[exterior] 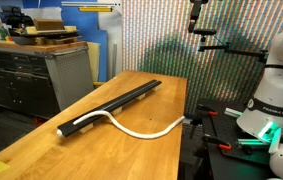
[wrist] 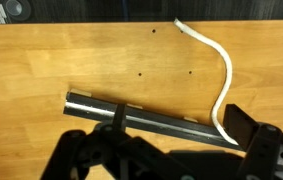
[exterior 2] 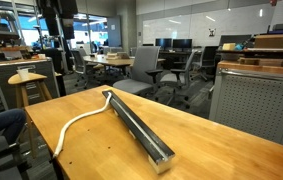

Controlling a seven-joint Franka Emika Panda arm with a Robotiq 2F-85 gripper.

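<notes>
A white cord or hose (exterior: 131,132) curves over the wooden table, one end resting at the near end of a long dark rail (exterior: 106,110) and the other close to the table's edge. From above, in the wrist view, the cord (wrist: 228,72) bends to the right and meets the rail (wrist: 161,121). High over the table is my gripper, its two fingers wide apart and nothing held between them. In the second exterior view the gripper (exterior 2: 73,62) hangs at upper left, well clear of the rail (exterior 2: 139,130) and cord (exterior 2: 79,116).
The wooden table (exterior 2: 216,140) is bare around the rail and cord. A metal cabinet (exterior: 71,75) with things on top stands beyond the table. Office chairs (exterior 2: 144,68) are behind it.
</notes>
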